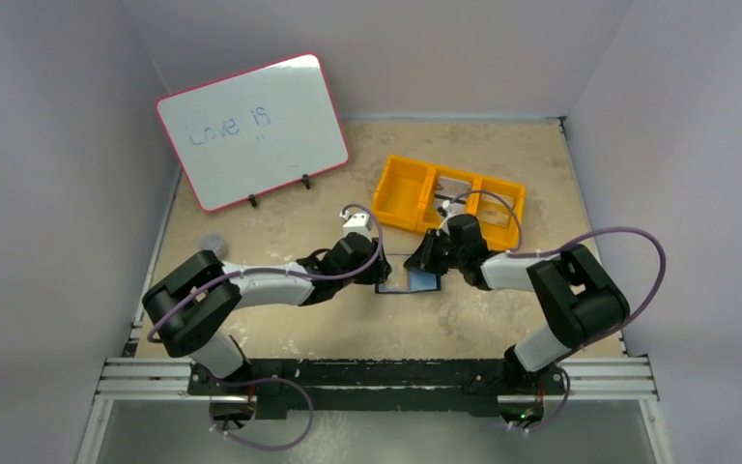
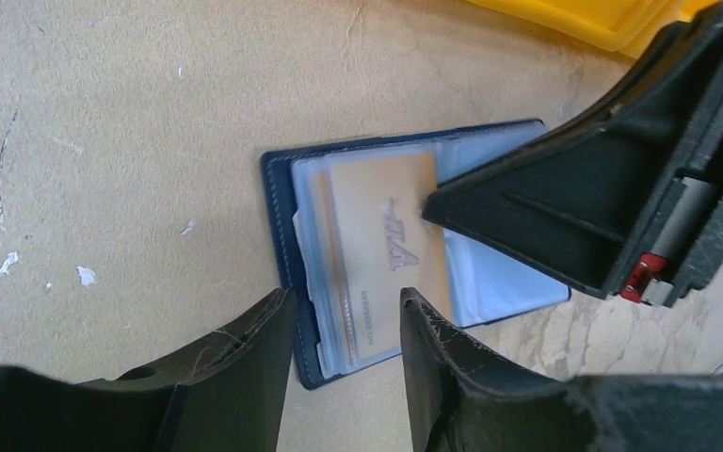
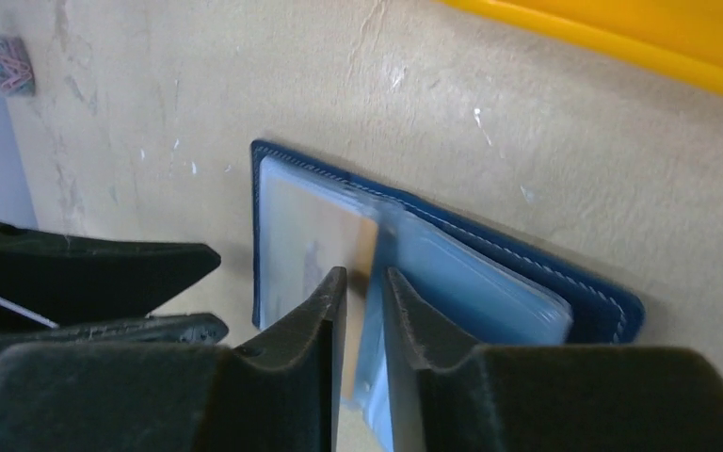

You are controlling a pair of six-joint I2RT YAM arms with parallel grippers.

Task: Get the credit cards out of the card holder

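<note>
The card holder [image 1: 395,275] lies open on the table between my grippers, dark blue with clear plastic sleeves and a cream card [image 2: 380,245] on its left part. My left gripper stands open just over the holder's near left edge, nothing held. My right gripper is partly open, fingertips down at the cream card's edge beside the blue sleeves; whether it touches or holds any is unclear.
A yellow three-compartment bin [image 1: 403,189] with items inside sits behind the holder. A whiteboard [image 1: 251,130] stands at the back left and a small clear tub [image 1: 212,245] at the left. The near table is clear.
</note>
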